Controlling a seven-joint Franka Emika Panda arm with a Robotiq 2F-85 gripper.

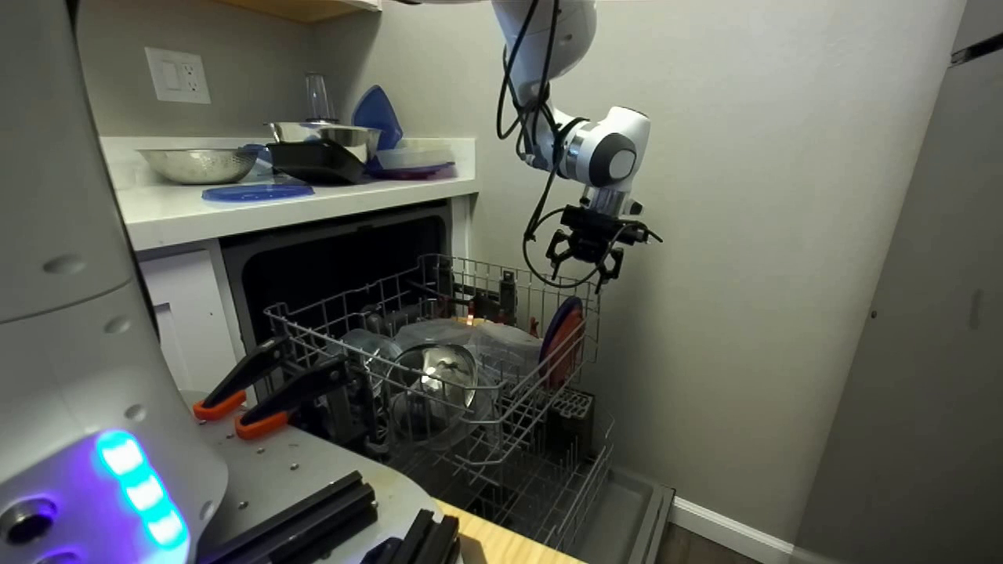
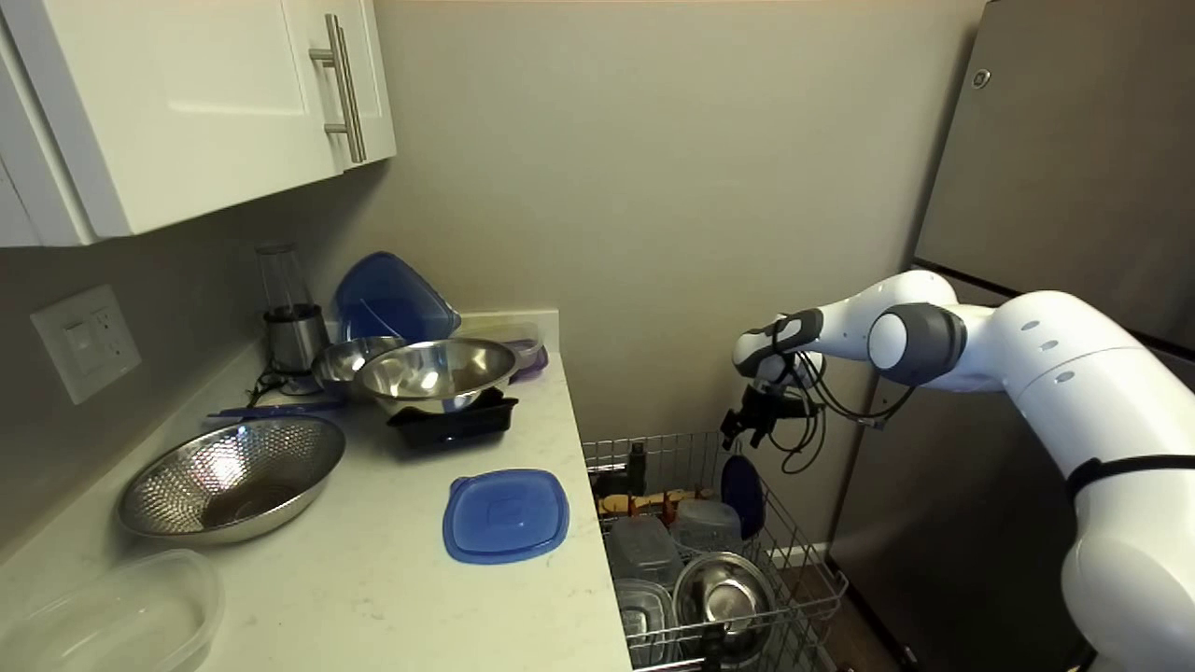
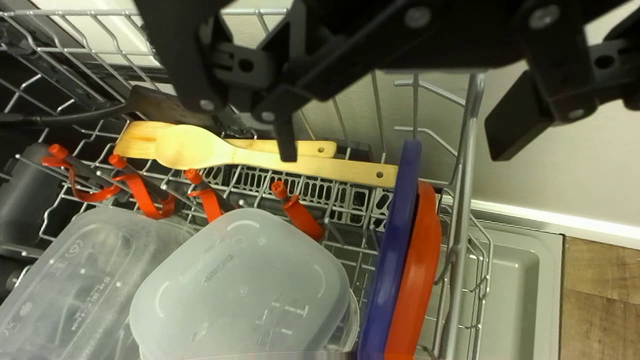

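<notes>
My gripper [image 1: 579, 274] hangs open above the far right rim of the dishwasher's upper rack [image 1: 526, 404], nothing between its fingers. In the wrist view its two black fingertips [image 3: 286, 139] are spread wide, and the top end of a blue lid [image 3: 393, 258] shows below the gap. A red lid [image 3: 417, 270] leans against the blue one on its right side. Both stand on edge near the rack's right side. A wooden spoon [image 3: 186, 147] lies across the rack, its handle end close to the blue lid, with another wooden utensil [image 3: 135, 139] behind it.
Clear plastic containers [image 3: 240, 294] and a metal bowl [image 2: 723, 599] fill the rack's middle and front. Red-handled items [image 3: 300, 216] stand between tines. On the counter [image 2: 392, 616] sit a colander [image 2: 241, 476], bowls and a blue lid [image 2: 506, 515]. The wall is close behind the rack.
</notes>
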